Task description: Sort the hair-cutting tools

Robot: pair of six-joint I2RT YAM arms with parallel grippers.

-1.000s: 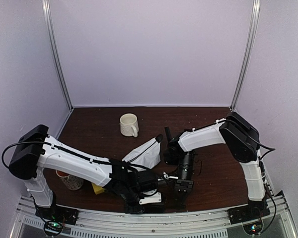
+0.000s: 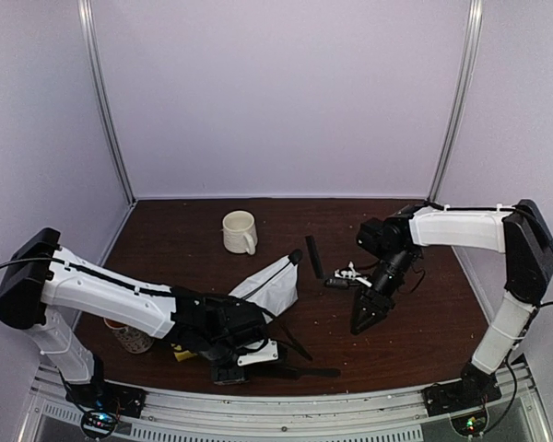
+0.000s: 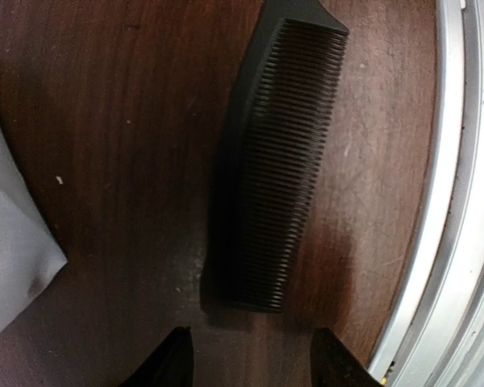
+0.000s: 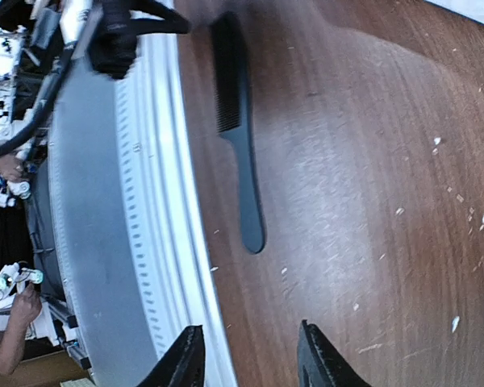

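Observation:
A black comb lies on the wooden table near the front edge, its teeth end below my left gripper, whose fingers stand apart with nothing between them. The comb's long handle shows in the right wrist view, with the comb lying lengthwise along the rail. My right gripper is raised at the right of the table, fingers apart and empty, some way from the comb. In the top view the comb is partly hidden by the left arm.
A white cloth lies mid-table. A white mug stands at the back. A patterned cup and something yellow are at front left, partly under the left arm. The front metal rail borders the comb. The right rear table is clear.
My right arm has lifted and drawn back to the right, away from the left gripper. The left arm has shifted slightly left.

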